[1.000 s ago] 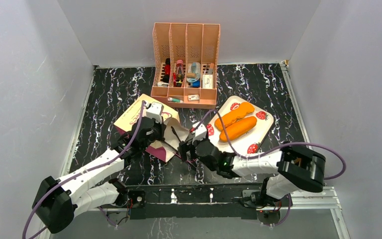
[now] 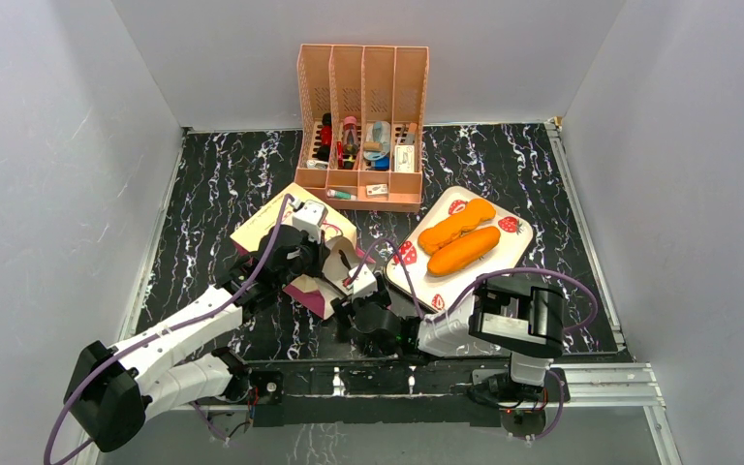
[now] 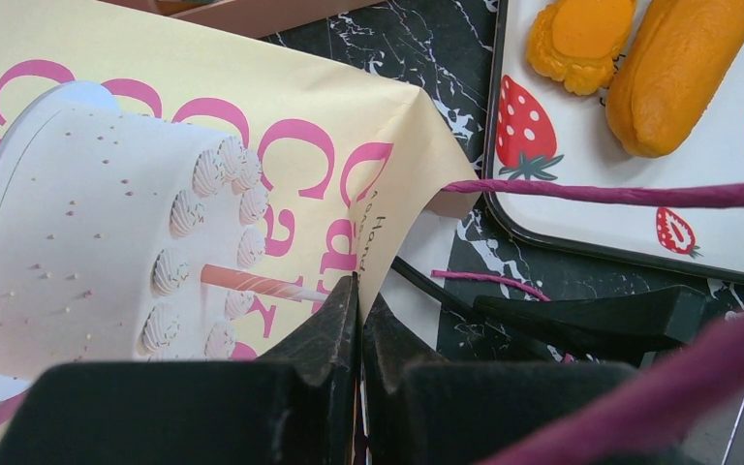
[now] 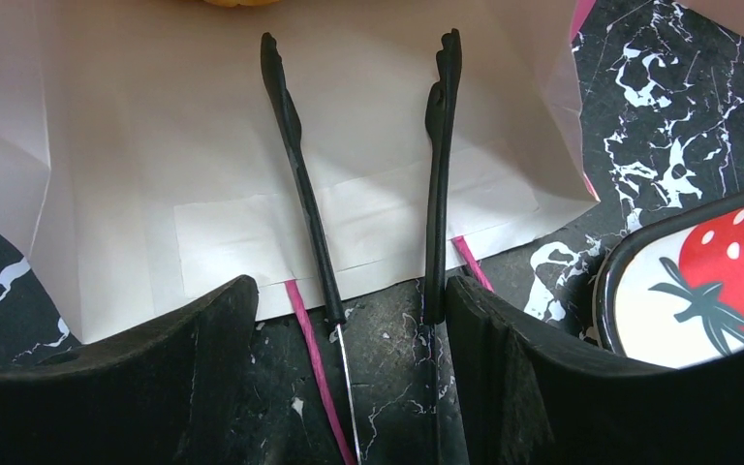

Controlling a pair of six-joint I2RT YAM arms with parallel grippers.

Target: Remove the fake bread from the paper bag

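Observation:
The cream paper bag with pink lettering and a cake print lies on its side on the left-centre. My left gripper is shut on the bag's upper edge, pinching the paper. My right gripper has its wide black fingers apart at the bag's white mouth. In the right wrist view a bit of orange fake bread shows at the top edge, deeper in the bag, mostly out of frame. Two long thin black rods, like the arms of a pair of glasses, show between the right fingers.
A strawberry tray on the right holds two orange fake breads. A peach organiser box with small items stands at the back. Bare marble table shows at the left and far right.
Over the last second the right arm has moved left and down toward the bag's mouth. The bag shifted slightly to the right with my left gripper.

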